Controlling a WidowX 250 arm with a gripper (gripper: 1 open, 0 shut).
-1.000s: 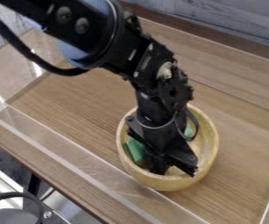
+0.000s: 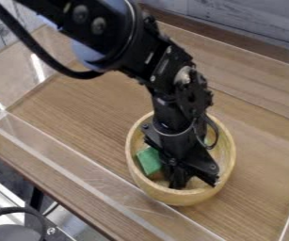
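Observation:
My black gripper (image 2: pixel 181 168) reaches down into a light wooden bowl (image 2: pixel 151 192) on the table, its fingertips low inside the rim. A green object (image 2: pixel 151 160) lies in the bowl at the left of the fingers, partly hidden by them. The fingers appear close together; whether anything is between them is hidden by the gripper body.
The wooden table (image 2: pixel 72 122) is clear to the left and right of the bowl, with the pale edges of a see-through plastic panel across its front. A grey plank wall (image 2: pixel 253 19) stands behind. Cables and dark hardware sit off the table at the lower left.
The upper arm and wrist have shifted slightly; the gripper stays low inside the bowl, turned a little.

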